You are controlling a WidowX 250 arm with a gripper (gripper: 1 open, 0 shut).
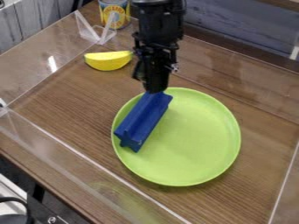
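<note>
The black gripper (156, 80) hangs at the top centre, its fingertips just above the upper end of a long blue bar (143, 121). Whether it touches the bar is hard to tell. The fingers look close together. The blue bar lies diagonally on the left part of a round green plate (198, 149), which rests on the wooden table.
A yellow wedge-shaped object (107, 60) lies behind and left of the plate. A can (114, 12) and a clear plastic item stand at the back left. The table (70, 114) is bare left of the plate and at the right.
</note>
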